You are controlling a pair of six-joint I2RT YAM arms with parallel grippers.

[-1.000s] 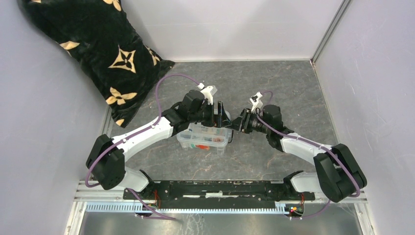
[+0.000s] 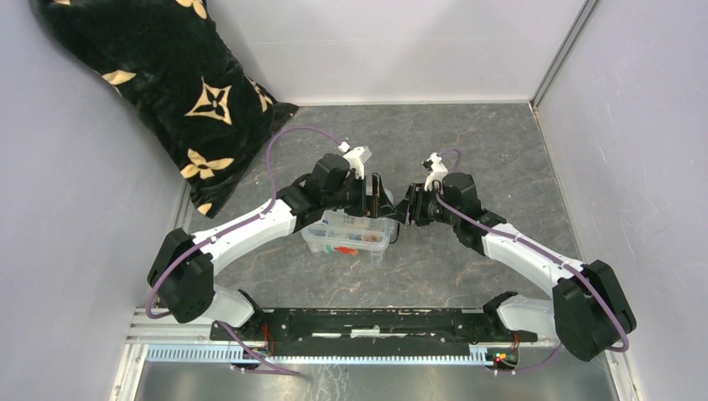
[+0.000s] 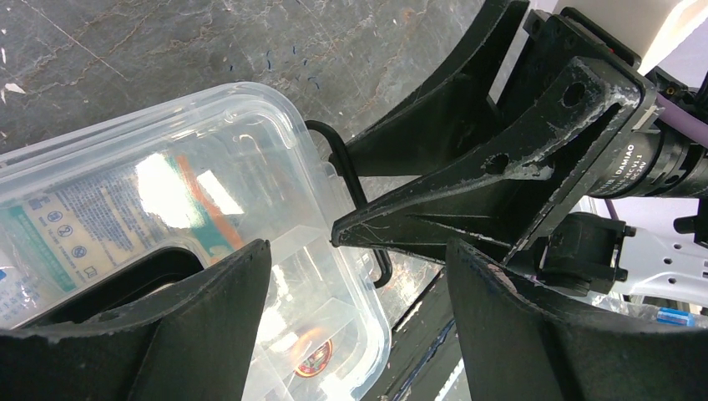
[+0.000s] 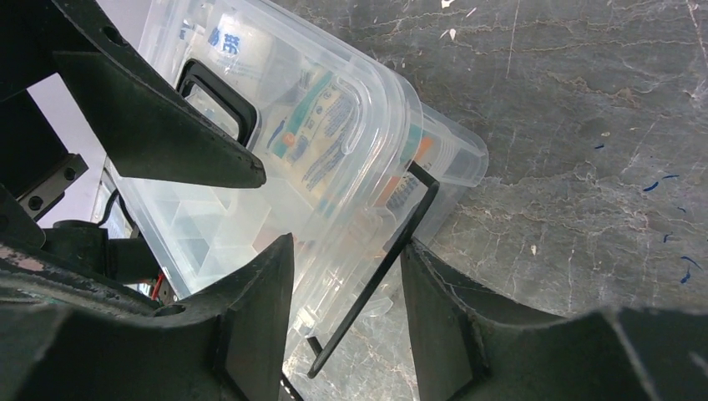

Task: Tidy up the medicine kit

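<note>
The clear plastic medicine kit [image 2: 342, 238] rests on the grey floor, with packets and small items visible inside and a black handle [image 3: 163, 271] on its lid. My left gripper [image 2: 373, 194] stands open above the lid. My right gripper [image 2: 409, 205] is at the box's right end, its fingers part open on either side of a black side bar [image 4: 376, 271]; whether they touch it I cannot tell. In the left wrist view the right gripper's black frame hides part of that bar.
A dark patterned cushion [image 2: 204, 104] leans at the back left. White walls [image 2: 609, 150] enclose the floor. The grey floor [image 2: 493, 150] is clear behind and to the right of the box.
My right arm has shifted slightly since a second ago, its wrist now a little further left and more level at the box's end. The left arm and box look unmoved.
</note>
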